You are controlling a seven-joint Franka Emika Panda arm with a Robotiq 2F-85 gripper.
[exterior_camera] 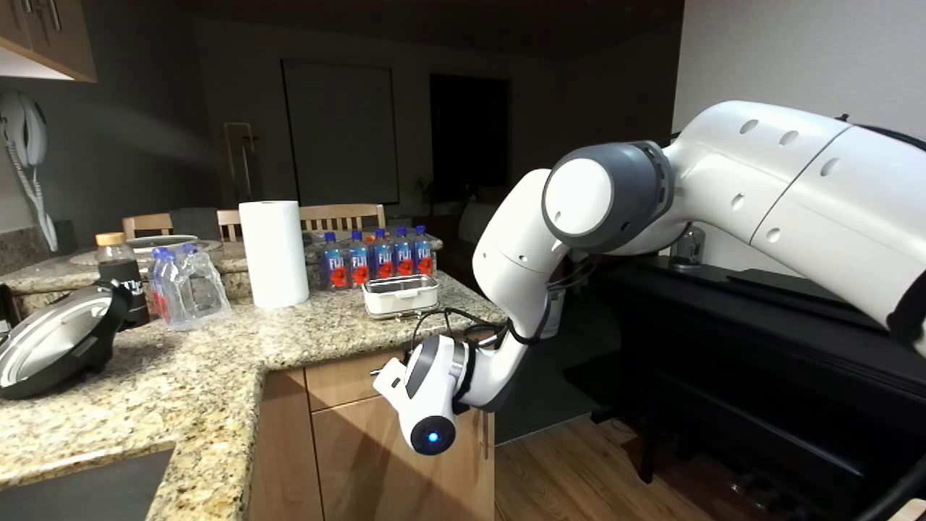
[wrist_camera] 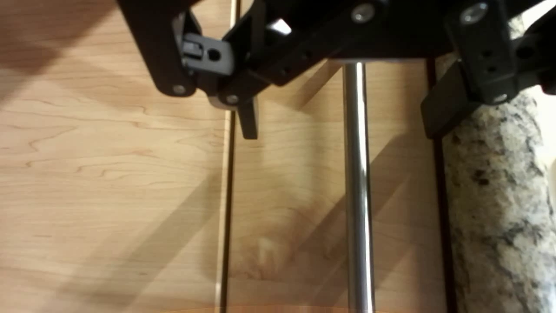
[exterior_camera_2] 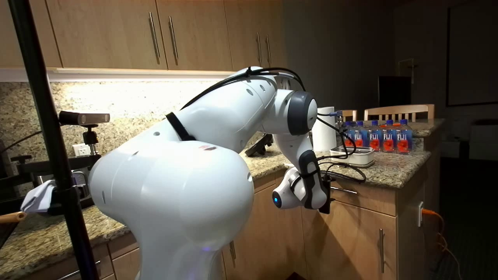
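In the wrist view my gripper is open, its two dark fingers standing wide apart. Between them, and running down the picture, is the shiny bar handle (wrist_camera: 358, 198) of a wooden drawer (wrist_camera: 292, 208). Neither finger touches the bar as far as I can see. The left finger lies over the gap between the drawer and the cabinet door (wrist_camera: 114, 182); the right one is by the counter edge (wrist_camera: 490, 198). The drawer front looks shut in exterior view 2, where part of its handle (exterior_camera_2: 344, 190) shows beside the arm's wrist.
On the granite counter (exterior_camera: 330, 334) above stand a white container (exterior_camera: 401, 299), several Fiji bottles (exterior_camera: 382, 260) and a paper towel roll (exterior_camera: 274, 253). The counter overhangs the drawer closely. Open floor (exterior_camera: 555, 469) lies to the right of the cabinet.
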